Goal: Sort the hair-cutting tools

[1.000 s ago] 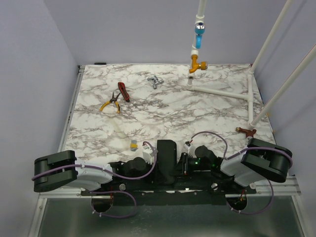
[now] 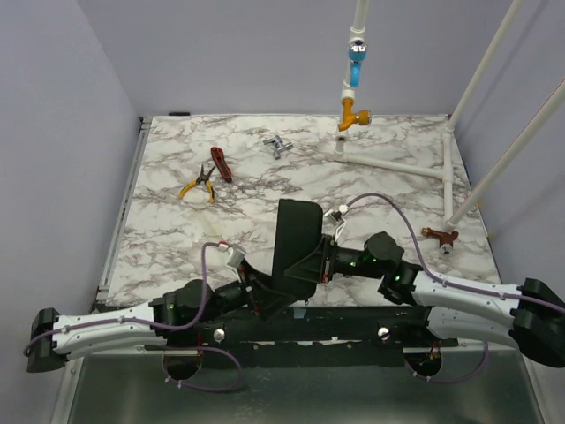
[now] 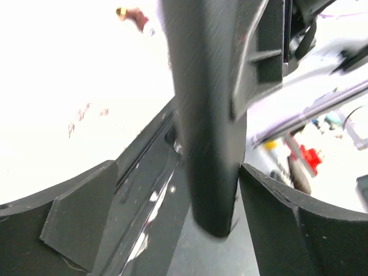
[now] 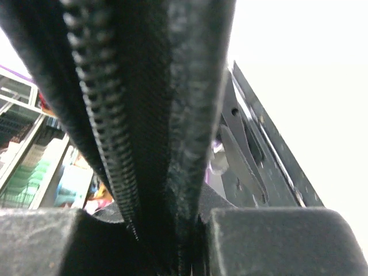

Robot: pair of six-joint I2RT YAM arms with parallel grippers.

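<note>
A black leather zip case (image 2: 298, 228) is held up over the front middle of the marble table. My right gripper is shut on its zipped edge, which fills much of the right wrist view. At the case's lower end is my left gripper (image 2: 267, 293). In the left wrist view, its fingers (image 3: 80, 215) are spread wide, and the blurred case (image 3: 204, 144) passes between or just beyond them; whether it touches one finger I cannot tell. What is inside the case does not show.
Yellow-handled pliers (image 2: 199, 184), a red-handled tool (image 2: 222, 164) and a metal cross-shaped piece (image 2: 278, 146) lie at the back. White pipes (image 2: 397, 166) with an orange tap (image 2: 352, 116) stand at the back right. The left middle of the table is clear.
The case has risen and moved farther over the table with my right gripper. My left gripper, earlier closed on the case's lower corner, has opened and shifted. The left arm now hides a small yellow item.
</note>
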